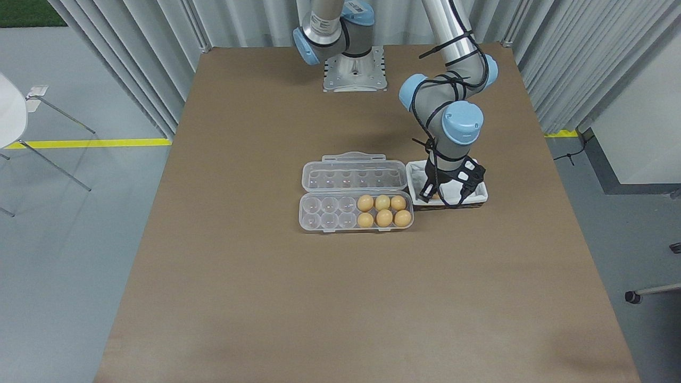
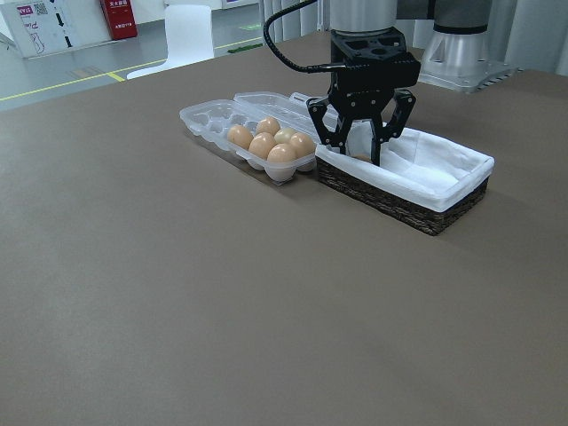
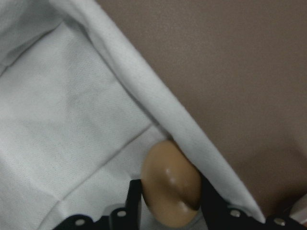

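The gripper (image 2: 352, 142) is down inside the white-lined wicker basket (image 2: 417, 191), at the end nearer the egg carton. In the wrist view a brown egg (image 3: 170, 182) lies on the cloth against the lining's edge, between the gripper's two fingers (image 3: 134, 201), which appear to touch its sides; whether they grip it is unclear. Beside the basket, the open clear carton (image 1: 329, 220) holds several brown eggs (image 1: 384, 217) in its right half, and its left cups are empty.
The brown table (image 1: 338, 293) is clear in front and at both sides. The lid (image 1: 353, 175) lies open behind the cups. The robot's own arm (image 1: 354, 80) has its base at the back of the table.
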